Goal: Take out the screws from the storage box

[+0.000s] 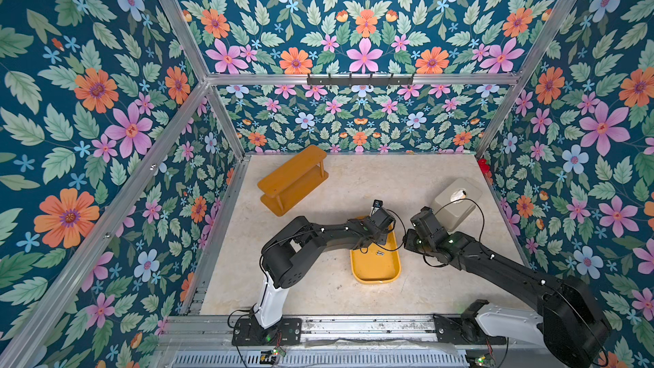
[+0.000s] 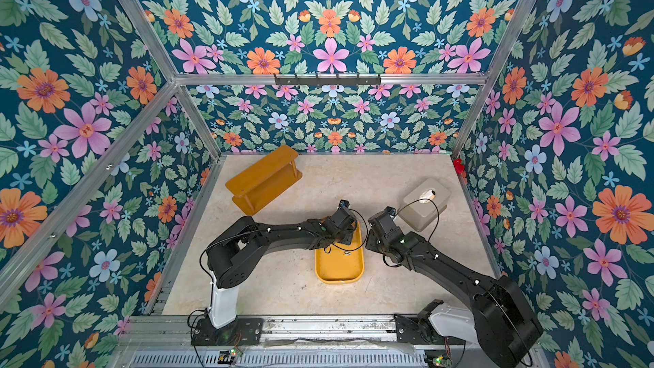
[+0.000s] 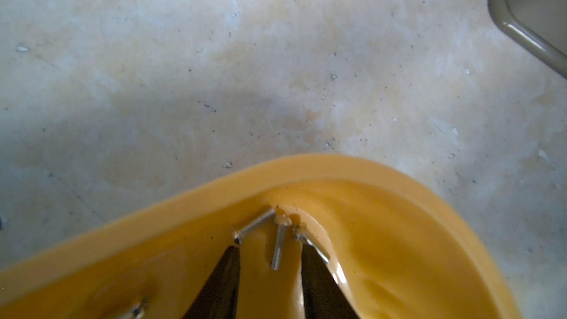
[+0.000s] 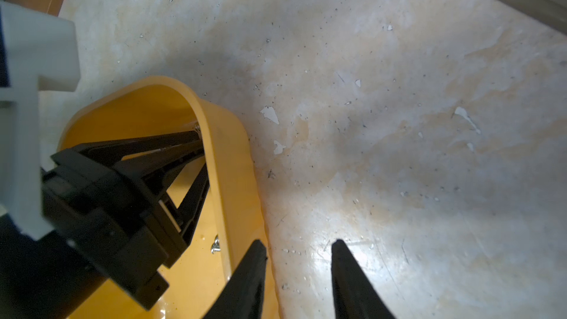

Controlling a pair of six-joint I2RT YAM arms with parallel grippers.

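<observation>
The yellow storage box (image 1: 376, 278) sits on the table with several small metal screws in it. In the left wrist view three screws (image 3: 277, 250) lie close together by the box's rounded end; another screw (image 3: 133, 312) shows at the lower left. My left gripper reaches down into the box, its fingers part open around the middle screw, and I see no firm hold on it. Outside the box, over bare table by its right wall, my right gripper is open and empty. One more screw (image 4: 216, 244) shows by the box's inner wall.
A grey-beige bin (image 2: 436, 212) with a white item (image 2: 427, 195) in it stands to the right. The brown wooden shelf (image 1: 293, 180) is at the back left. Bare table lies between the shelf and the bin.
</observation>
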